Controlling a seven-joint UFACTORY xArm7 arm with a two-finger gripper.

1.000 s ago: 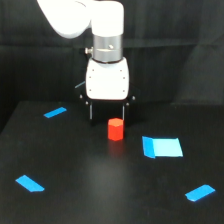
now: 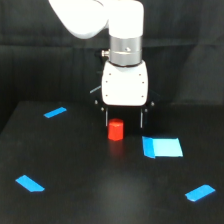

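Observation:
A small red block (image 2: 116,130) rests on the black table, near the middle of the camera view. My white gripper (image 2: 124,121) hangs above and around the block's position in the image, its dark fingers spread apart. The block appears below the gap, closer to the left finger; whether it stands between the fingers in depth is unclear. Nothing is visibly gripped. To the right lies a flat light-blue square (image 2: 168,147) with a darker blue strip along its left side.
Blue tape marks lie at the back left (image 2: 55,112), front left (image 2: 30,184) and front right (image 2: 200,192). A dark curtain (image 2: 40,50) hangs behind the table. The table's front and middle are otherwise clear.
The gripper has shifted to the right and a little lower in the image. The red block and the light-blue square have stayed where they were.

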